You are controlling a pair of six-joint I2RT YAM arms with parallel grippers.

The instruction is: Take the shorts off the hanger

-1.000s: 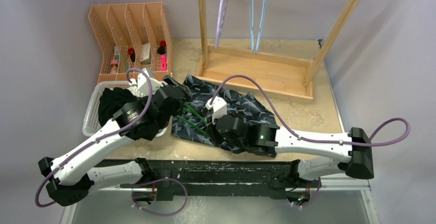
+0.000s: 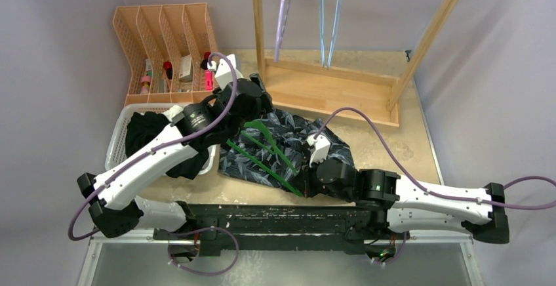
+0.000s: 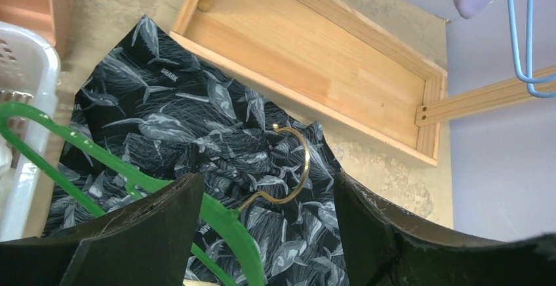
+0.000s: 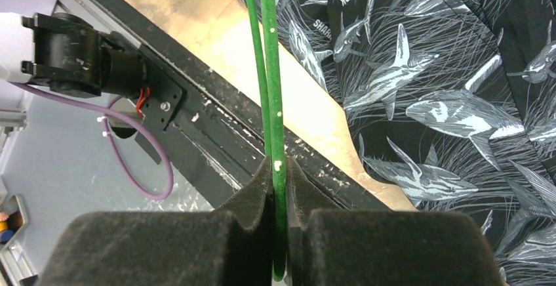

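Note:
Dark shark-print shorts (image 2: 288, 128) lie spread on the table, crumpled in the middle. A green hanger (image 3: 92, 148) with a brass hook (image 3: 303, 168) is over them. My right gripper is shut on the hanger's end near the table's front edge. My left gripper stands open above the hanger and shorts, with the hook visible below between its fingers.
A white basket (image 3: 36, 102) with dark cloth is at left, behind it a peach divided organiser (image 2: 164, 17). A wooden rack (image 2: 315, 89) with purple and blue hangers stands at the back. The right table strip is clear.
My left gripper has moved up and toward the back right, off the hanger. My right gripper has moved right toward the front, drawing the hanger with it.

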